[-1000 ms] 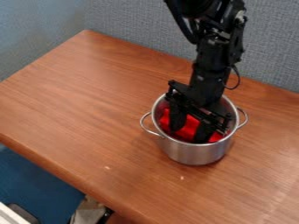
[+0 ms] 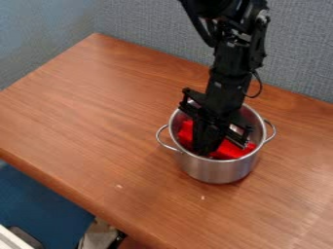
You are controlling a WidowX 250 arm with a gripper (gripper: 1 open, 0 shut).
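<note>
A steel pot [image 2: 217,167] with two side handles stands on the wooden table toward the right. Red material [image 2: 233,151] lies inside it. My black gripper [image 2: 208,138] reaches down into the pot over the red material, which shows on both sides of it. The fingertips are dark and partly hidden, so I cannot see whether anything is between them.
The bare tabletop [image 2: 92,117] is clear to the left of the pot. A grey fabric wall [image 2: 143,34] runs behind the table. A blue floor area [image 2: 39,209] lies off the front left edge.
The arm and gripper have shifted slightly within the pot, a little to the left over the last moment. The pot stays in place.
</note>
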